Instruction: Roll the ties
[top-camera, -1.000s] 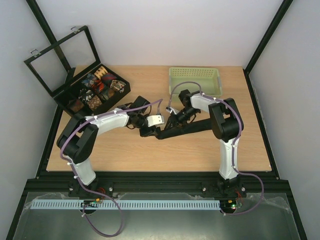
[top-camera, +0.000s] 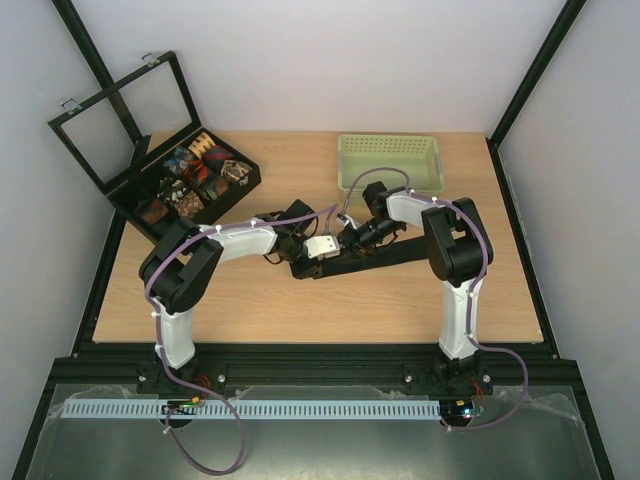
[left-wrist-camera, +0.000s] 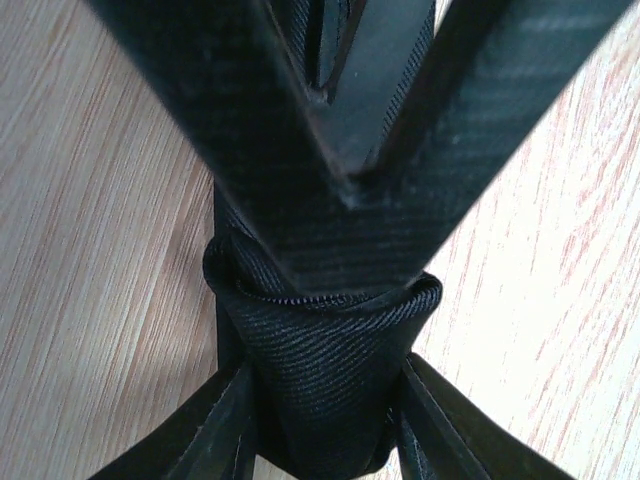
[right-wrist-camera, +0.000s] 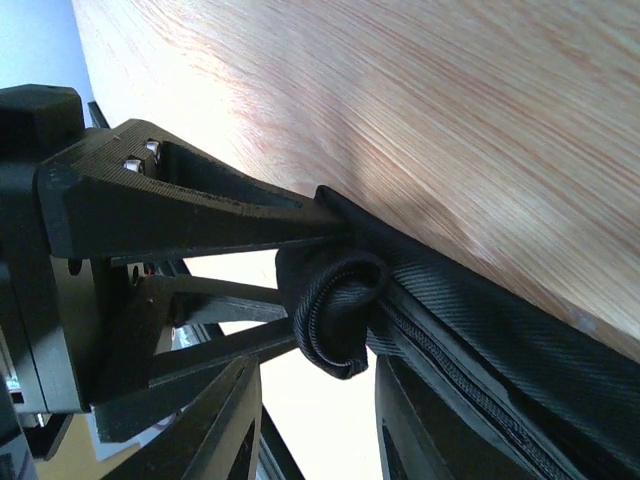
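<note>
A long black tie (top-camera: 390, 254) lies across the table's middle, its left end curled into a small roll (right-wrist-camera: 335, 310). In the top view both grippers meet at that end: my left gripper (top-camera: 314, 262) from the left, my right gripper (top-camera: 344, 244) from above right. In the left wrist view the fingertips of my left gripper are part open around the folded black fabric. In the right wrist view my right gripper has its fingertips apart just beside the roll, with the other gripper's fingers around the roll.
A black box (top-camera: 155, 226) with a raised clear lid holds several patterned rolled ties at back left. A green basket (top-camera: 390, 148) sits at back right. The front of the wooden table (top-camera: 250, 310) is clear.
My left gripper has moved rightward and slightly down in the top view, onto the tie's end. My right gripper has shifted slightly right.
</note>
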